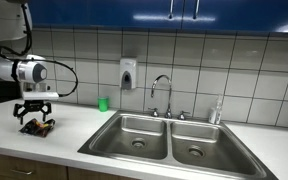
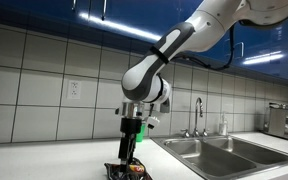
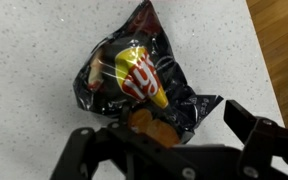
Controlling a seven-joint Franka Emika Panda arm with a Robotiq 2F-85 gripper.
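A dark, shiny snack bag [image 3: 144, 75] with a yellow and orange print lies on the speckled countertop, filling the middle of the wrist view. In exterior view 1 the same bag [image 1: 38, 128] is at the counter's left end. My gripper [image 1: 34, 108] is right above it, fingers pointing down. From the wrist, the open gripper shows its two dark fingers spread at the lower edge, with the bag's near end between and beyond them. Whether the fingertips touch the bag cannot be made out. In exterior view 2 my gripper [image 2: 129, 155] partly hides the bag.
To the right is a double steel sink [image 1: 169, 140] with a faucet [image 1: 162, 95]. A green cup [image 1: 103, 104] stands by the tiled wall, lower than a soap dispenser [image 1: 128, 73] and to its left. The counter's front edge runs close to the bag.
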